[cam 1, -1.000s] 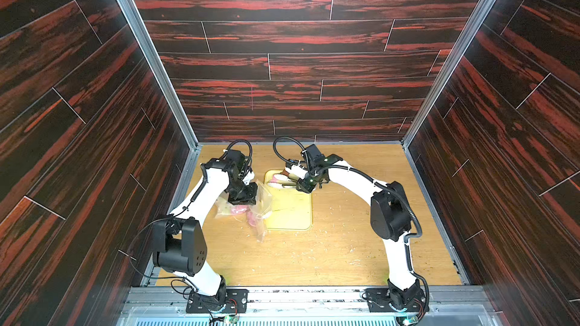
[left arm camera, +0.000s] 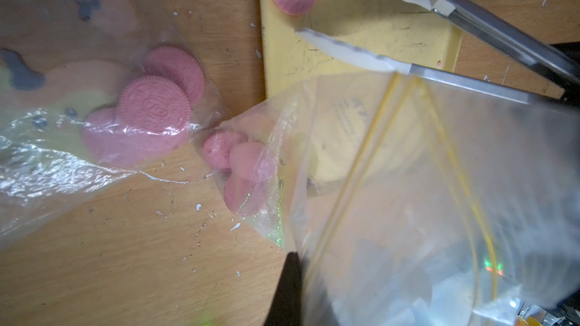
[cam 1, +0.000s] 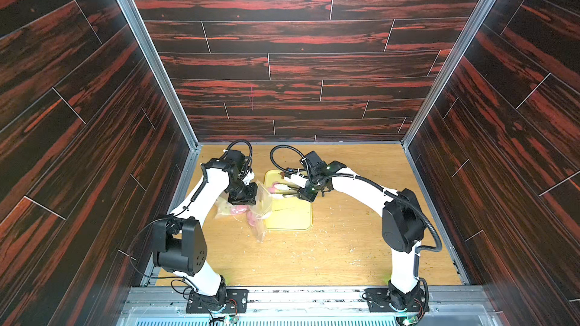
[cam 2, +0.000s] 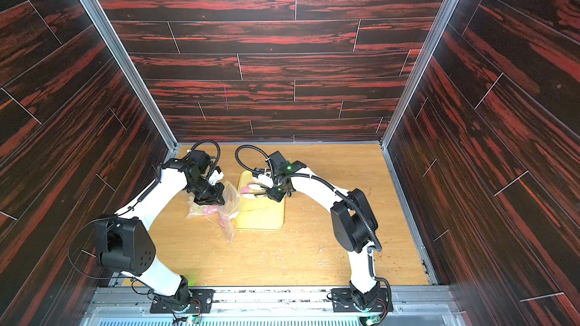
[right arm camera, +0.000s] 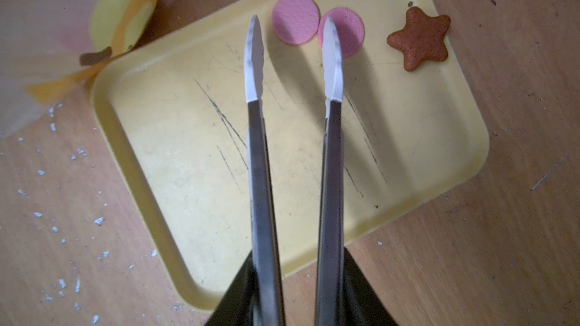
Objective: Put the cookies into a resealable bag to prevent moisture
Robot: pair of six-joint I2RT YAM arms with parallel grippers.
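Note:
My left gripper (cam 1: 246, 198) is shut on the clear resealable bag (left arm camera: 386, 217), whose yellow zip lines part at the mouth. Several pink cookies (left arm camera: 249, 161) show in the bag's far corner. My right gripper is shut on metal tongs (right arm camera: 330, 163) with white tips. Those tips stand apart over the yellow tray (right arm camera: 139, 187), with no cookie visibly pinched. Two pink round cookies, one with a ridged (right arm camera: 349, 31) rim, lie at the tray's edge near the tips. A brown star cookie (right arm camera: 421, 38) lies at the tray's corner.
Printed clear plastic (left arm camera: 48, 126) with several pink cookies (left arm camera: 154, 103) showing through it lies left of the resealable bag. White crumbs (right arm camera: 98, 221) dot the wooden table. The table right of the tray is clear.
The right arm's tongs have come forward over the tray, while its elbow has swung outward to the right. The left arm and the bag look unchanged.

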